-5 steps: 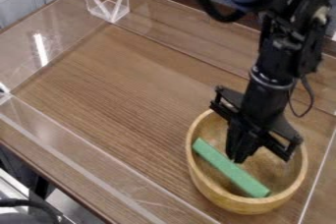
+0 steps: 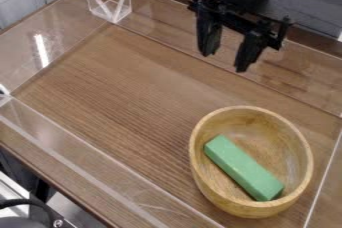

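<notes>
A cream round bowl (image 2: 253, 122) sits at the lower right of the camera view, holding a green block (image 2: 242, 167) that lies diagonally inside it. The black gripper (image 2: 227, 52) is raised at the top centre, above and behind the bowl, open, with no object visible between its fingers.
A clear V-shaped holder (image 2: 110, 4) stands at the top left. The wooden floor (image 2: 100, 102) in the middle and left is clear. Clear-edged borders run along the left and lower sides.
The arm has risen up and back, away from the bowl to the top of the view. The green block still lies in the bowl.
</notes>
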